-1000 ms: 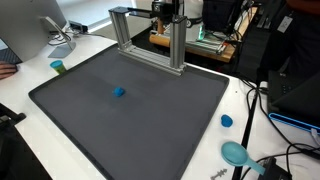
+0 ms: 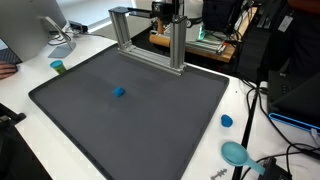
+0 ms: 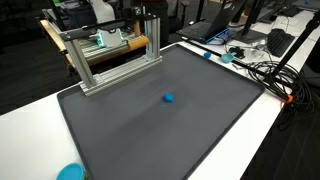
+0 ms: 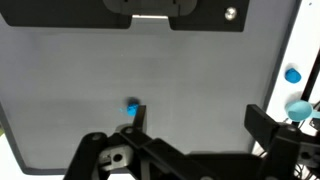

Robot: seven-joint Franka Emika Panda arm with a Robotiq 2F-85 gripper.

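My gripper stands open in the wrist view, its two dark fingers wide apart with only grey board between them. A small blue object (image 4: pixel 132 108) lies on the grey board, close to the left fingertip in that picture; the gripper appears to be above the board. The same blue object (image 2: pixel 119 91) shows left of the board's middle in exterior view 1, and the blue object (image 3: pixel 168 98) is near the centre in exterior view 2. Where the gripper is in the exterior views is hard to make out.
A metal rack (image 3: pixel 122 72) stands along one board edge. Off the board lie a blue disc (image 2: pixel 227 121), a turquoise round item (image 2: pixel 240 156) and cables. A green-and-blue cup-like item (image 2: pixel 58 67) sits beyond the opposite edge. Most of the grey board (image 2: pixel 150 130) is bare.
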